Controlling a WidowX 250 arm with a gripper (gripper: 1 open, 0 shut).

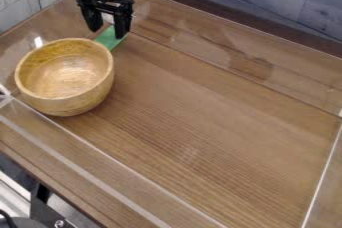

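My black gripper point(106, 18) hangs at the top left of the camera view, open, over the far end of a green object point(111, 39). The green object lies on the wooden floor of the work area, just behind a large yellow-tan bowl point(63, 89) on the left. The gripper's tips are small and dark, so whether they touch the green object is unclear.
The wooden surface point(214, 122) is bare across the middle and right. Pale edges border it at the left and right. Some dark items lie at the bottom left corner, outside the border.
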